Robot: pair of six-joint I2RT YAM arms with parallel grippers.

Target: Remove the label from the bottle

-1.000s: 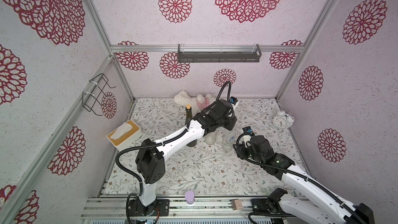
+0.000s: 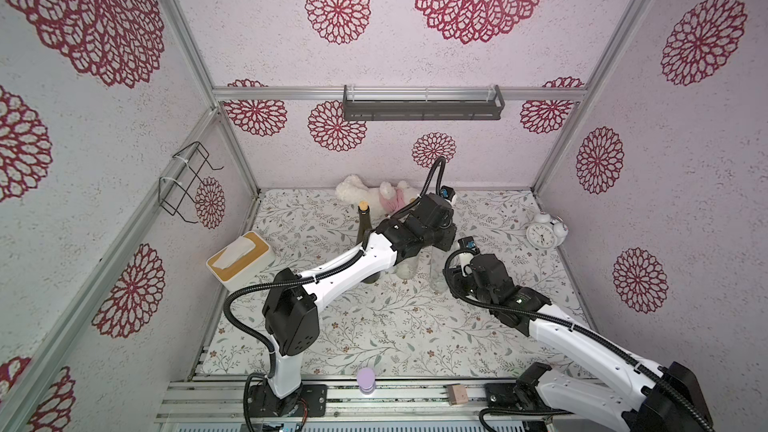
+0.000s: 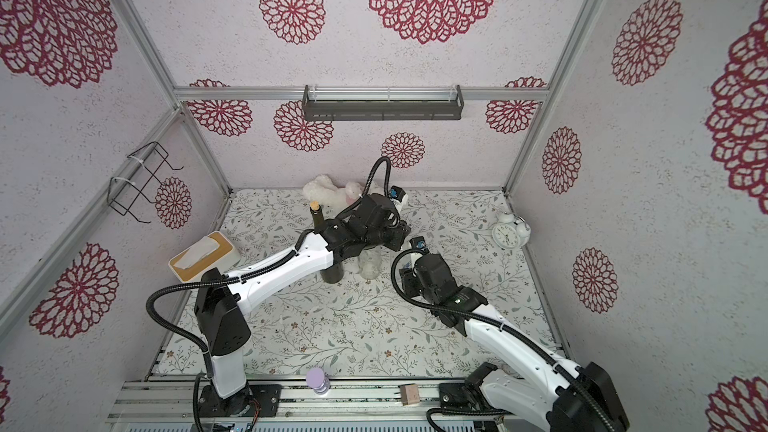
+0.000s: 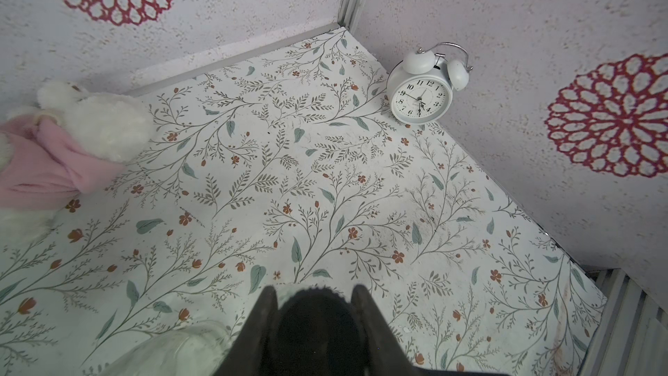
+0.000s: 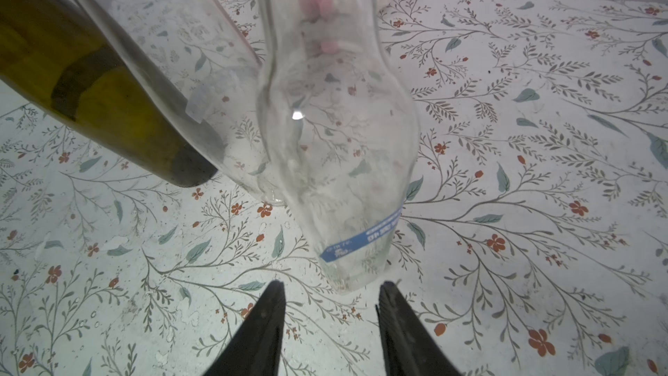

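A clear bottle [image 5: 341, 118] with a narrow blue and white label strip [image 5: 362, 236] round its lower part hangs in the right wrist view, slightly tilted. My left gripper is shut on the bottle's upper end, where a dark round top shows between its fingers. In front of the bottle's base, my right gripper stands part open with nothing between its fingertips. The label lies just beyond those fingertips, apparently untouched. From above, the arms hide most of the bottle [image 2: 438, 272].
Left of the bottle stand a clear glass vessel [image 5: 208, 90] and a green bottle [image 5: 125, 90], close by. A plush toy [image 2: 364, 190] lies at the back, an alarm clock [image 2: 544, 233] at the right and a tissue box [image 2: 240, 264] at the left. The front middle is free.
My right gripper has moved left and slightly back, closer to the bottle. The left arm has barely moved and keeps its hold.
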